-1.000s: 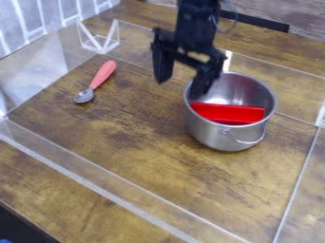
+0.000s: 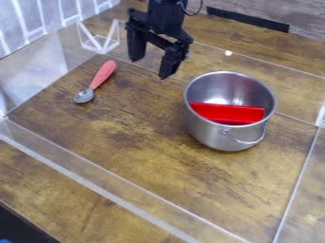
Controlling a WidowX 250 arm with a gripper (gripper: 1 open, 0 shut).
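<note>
My black gripper (image 2: 155,55) hangs over the back of the table, left of and behind the steel pot, with its fingers open and nothing visible between them. The steel pot (image 2: 233,91) with a wire handle stands right of centre and holds a red block (image 2: 229,113). A spoon with a red handle (image 2: 105,73) lies at the left, below and left of my gripper.
The wooden table (image 2: 140,180) is clear across the front and middle. Clear plastic walls (image 2: 32,28) edge the work area, and a small white frame (image 2: 99,36) sits at the back left.
My gripper has moved back and to the left, away from above the pot. The pot, red block and spoon look unmoved.
</note>
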